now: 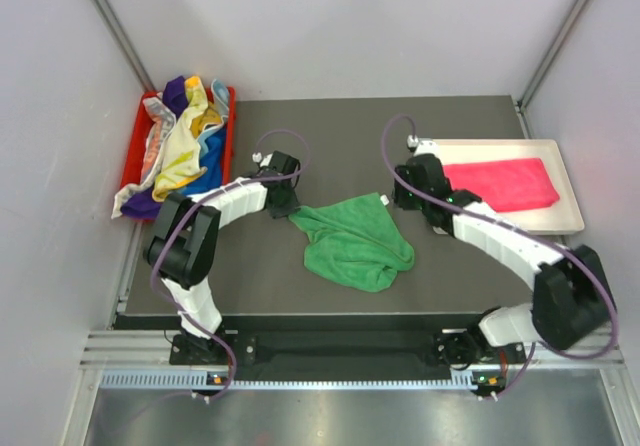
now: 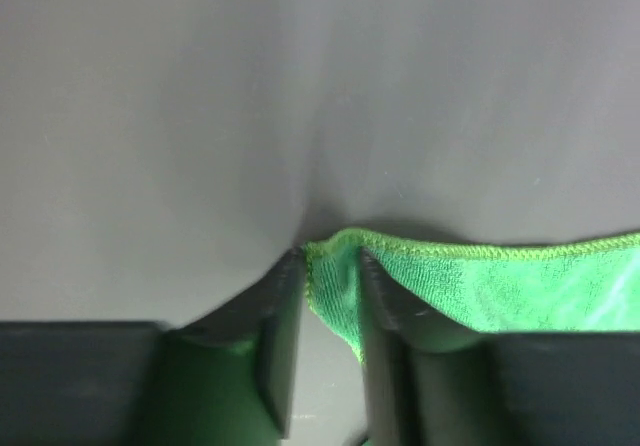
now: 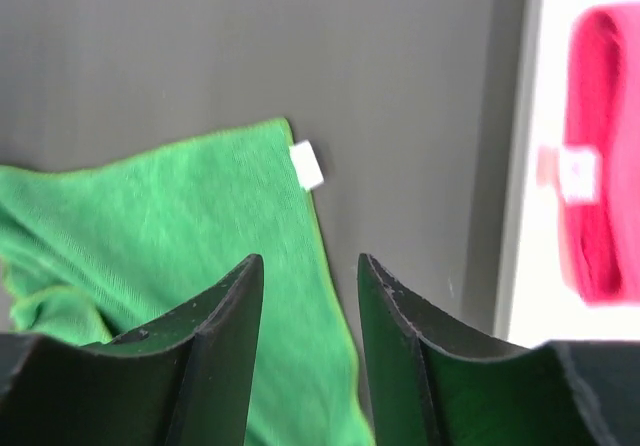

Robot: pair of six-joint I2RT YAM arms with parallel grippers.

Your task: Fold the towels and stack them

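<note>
A green towel [image 1: 355, 251] lies spread and partly bunched on the grey table, with a white tag at its upper right. My left gripper [image 1: 283, 209] is at its left corner; in the left wrist view that corner [image 2: 335, 286] sits between the blurred fingertips, and whether they grip it is unclear. My right gripper is open above the towel's tag end, holding nothing. A folded red towel [image 1: 500, 181] lies in a white tray [image 1: 555, 226] at the right.
A red basket [image 1: 133, 151] heaped with several coloured towels [image 1: 183, 146] stands at the back left. The table is bare behind the green towel and to its front left.
</note>
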